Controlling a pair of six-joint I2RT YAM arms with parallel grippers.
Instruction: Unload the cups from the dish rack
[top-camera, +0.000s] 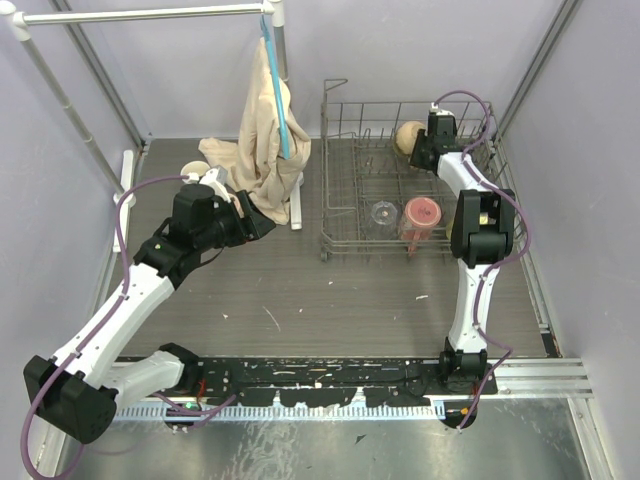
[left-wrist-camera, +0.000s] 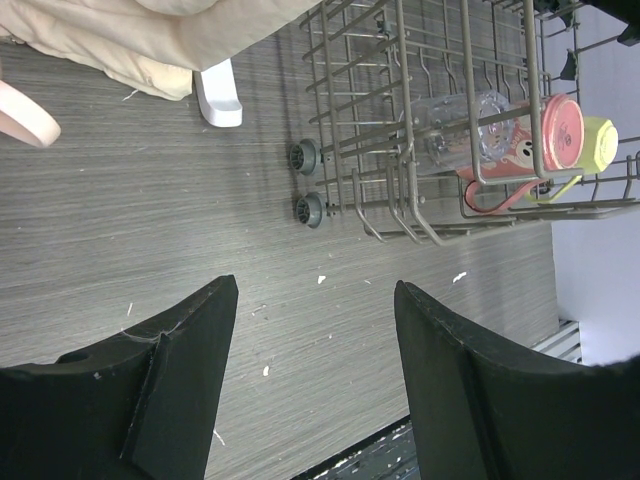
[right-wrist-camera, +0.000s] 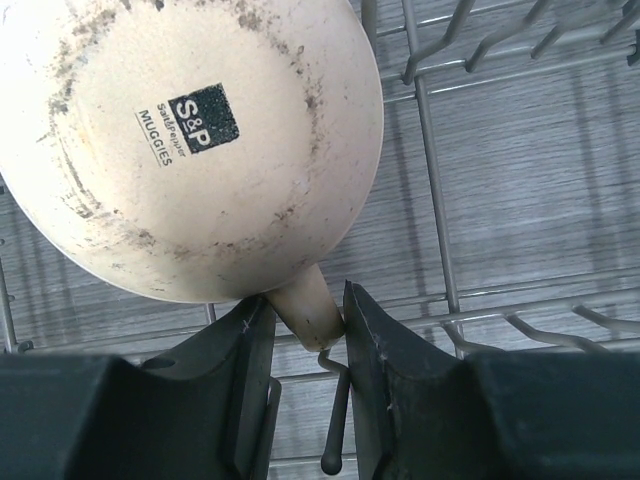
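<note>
A cream mug (top-camera: 408, 138) lies tipped at the back of the dish rack (top-camera: 341, 240); its base fills much of the right wrist view (right-wrist-camera: 190, 190). My right gripper is around its handle (right-wrist-camera: 305, 305), a finger on either side; whether it grips firmly is unclear. Toward the rack's front are a clear cup (left-wrist-camera: 455, 130), a pink cup (left-wrist-camera: 560, 133) and a yellow cup (left-wrist-camera: 598, 145). My left gripper stands open and empty above the floor, left of the rack.
A beige cloth (top-camera: 265, 170) hangs from a white frame (top-camera: 140, 15) left of the rack. The grey floor (top-camera: 300, 300) in front of the rack is clear. Walls bound both sides.
</note>
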